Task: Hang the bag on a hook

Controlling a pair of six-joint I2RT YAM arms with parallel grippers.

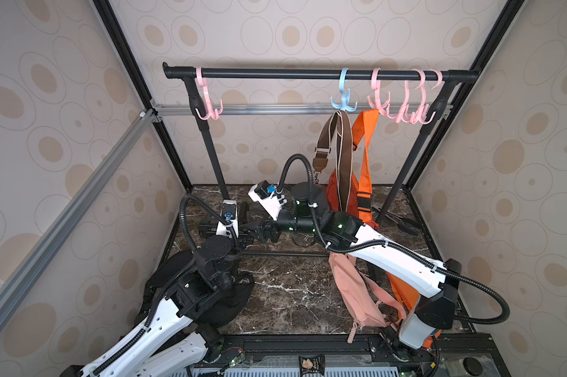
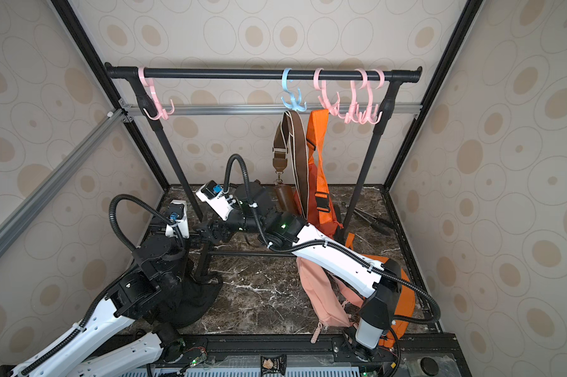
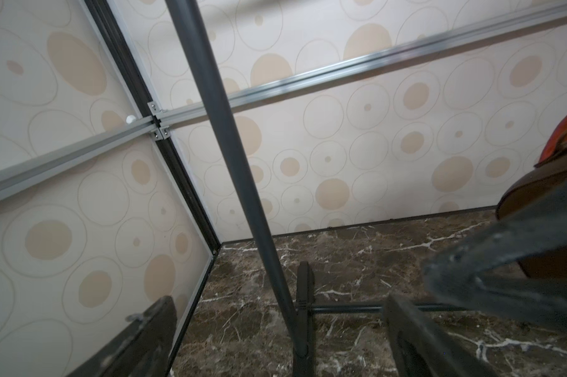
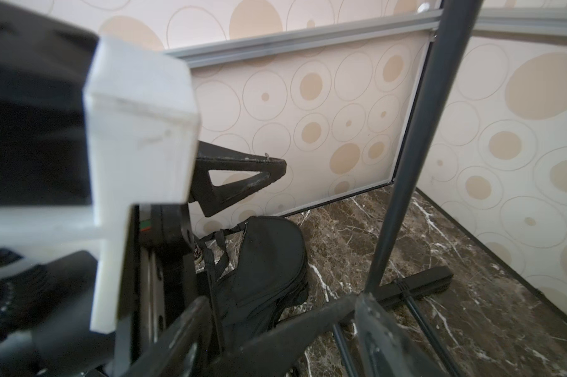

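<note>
A black bag (image 4: 267, 264) lies on the floor at the left, partly hidden by my left arm in the top views. Above the floor, near the rack's left post, my left gripper stands open, and no bag shows between its fingers. My right gripper reaches across from the right, close beside the left one, its fingers apart. A dark band crosses between them; I cannot tell whether it is a strap or a left finger. On the rail hang a pink hook (image 1: 209, 106) at the left, a blue hook (image 1: 344, 100) and several pink hooks at the right.
A brown strap (image 1: 344, 163) hangs below the blue hook, with an orange strap (image 1: 365, 169) beside it. On the floor at front right lie a pink bag (image 1: 355, 292) and an orange item (image 2: 409, 295). The rack's left post (image 3: 233, 144) stands before both grippers.
</note>
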